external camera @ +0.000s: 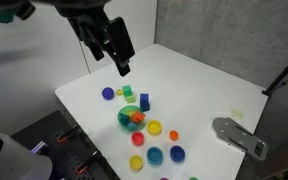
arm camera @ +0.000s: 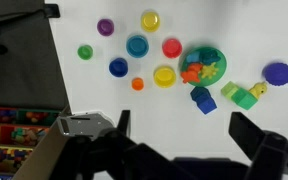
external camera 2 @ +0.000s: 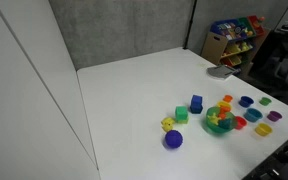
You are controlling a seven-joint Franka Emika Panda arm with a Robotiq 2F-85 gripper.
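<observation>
My gripper is open above the white table, its two black fingers wide apart at the lower edge of the wrist view. Nothing shows between them. In exterior view 1 the dark gripper body hangs high at the upper left, well above the objects. A green bowl [arm camera: 219, 56] holds small orange and yellow toy pieces [arm camera: 208, 71]. Beside it sit a dark blue block [arm camera: 203, 99], green blocks [arm camera: 244, 96], a small yellow toy [arm camera: 260, 89] and a purple round object [arm camera: 278, 73].
Several small coloured cups are spread near the bowl, among them a red one [arm camera: 172, 47], a yellow one [arm camera: 164, 76] and a teal one [arm camera: 137, 46]. A grey metal tray [external camera: 240, 134] lies apart. Shelved bins [external camera 2: 233, 37] stand at the back. Much of the table is clear.
</observation>
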